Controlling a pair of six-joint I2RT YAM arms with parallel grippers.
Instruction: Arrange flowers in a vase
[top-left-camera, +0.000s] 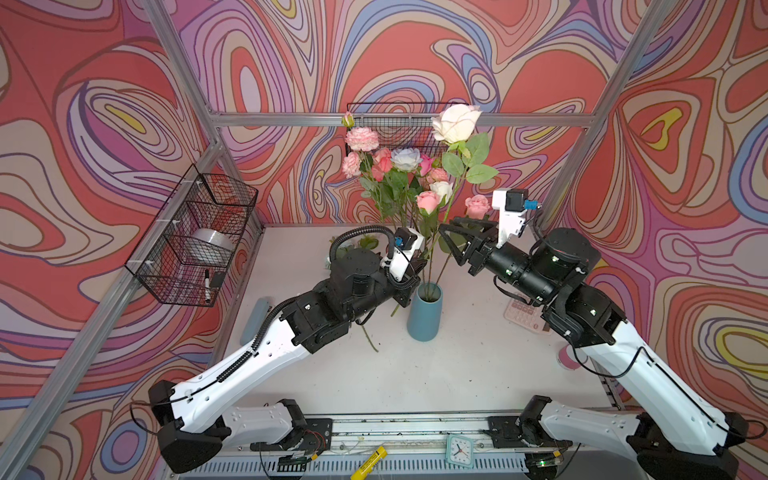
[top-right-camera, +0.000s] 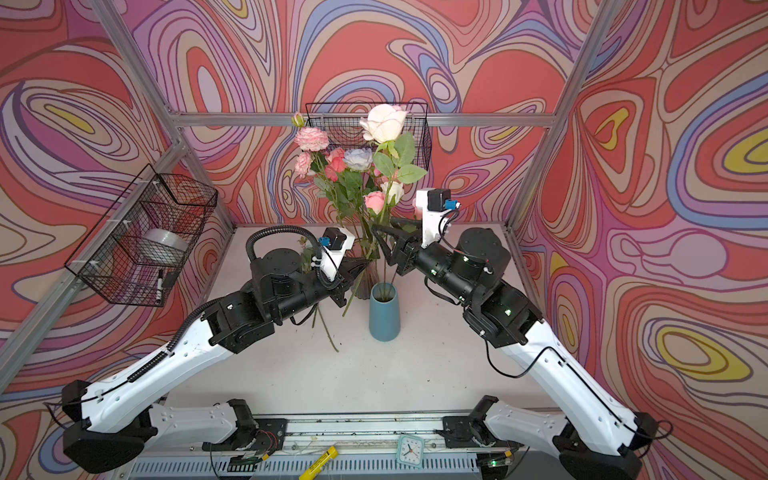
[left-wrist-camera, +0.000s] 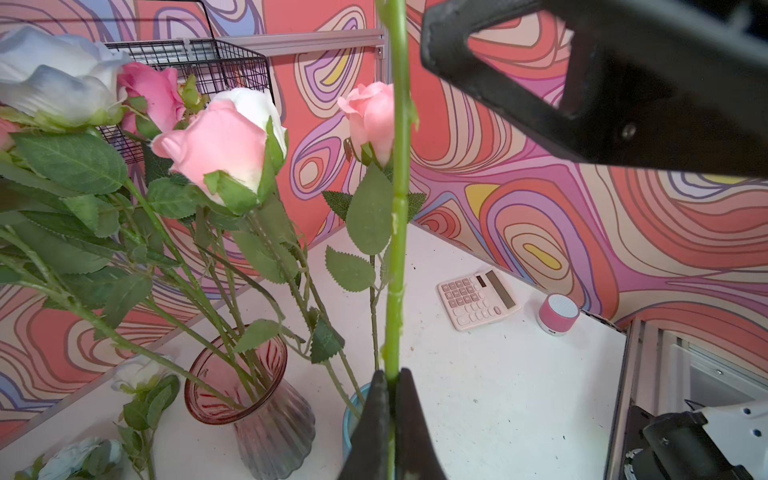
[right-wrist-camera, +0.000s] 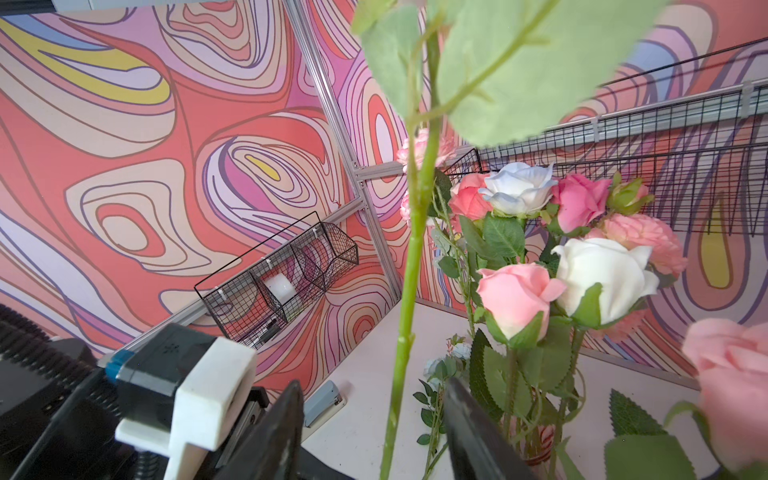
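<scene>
A long-stemmed cream rose (top-left-camera: 455, 123) stands upright over the blue vase (top-left-camera: 425, 316), its green stem (left-wrist-camera: 397, 304) held in the shut fingertips of my left gripper. My right gripper is part open around that stem higher up, fingers on either side and apart from it in the right wrist view. More stems stand in the blue vase. A bunch of pink, white and pale blue roses stands behind in a ribbed glass vase (left-wrist-camera: 268, 424). Loose flowers (left-wrist-camera: 140, 400) lie to its left on the table.
A pink calculator (left-wrist-camera: 472, 296) and a small pink cylinder (left-wrist-camera: 558, 313) are at the right of the table. Wire baskets (top-left-camera: 192, 240) hang on the left and back walls. The front of the table (top-left-camera: 480, 376) is clear.
</scene>
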